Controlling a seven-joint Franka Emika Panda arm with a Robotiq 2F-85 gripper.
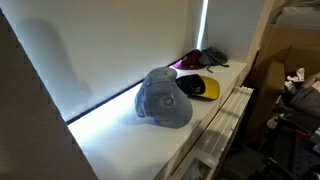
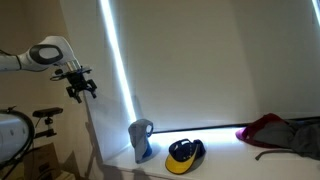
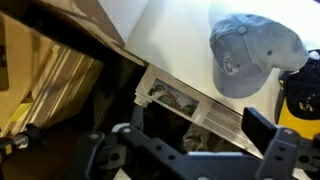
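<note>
A grey-blue cap rests on the white shelf; the wrist view shows this cap from above. Behind it in exterior view 1 is a dark cap with a yellow brim, partly cut off at the right edge of the wrist view. A maroon cap and a dark grey cap lie together at the shelf's far end. My gripper hangs in the air to the left of the shelf and well above it, open, its fingers apart. Nothing shows between them, and no cap is touched.
A light wall stands behind the shelf. Along the shelf's front runs a slotted white ledge with a small picture on it. Cardboard boxes stand low beside the arm. The shelf's near end is bare.
</note>
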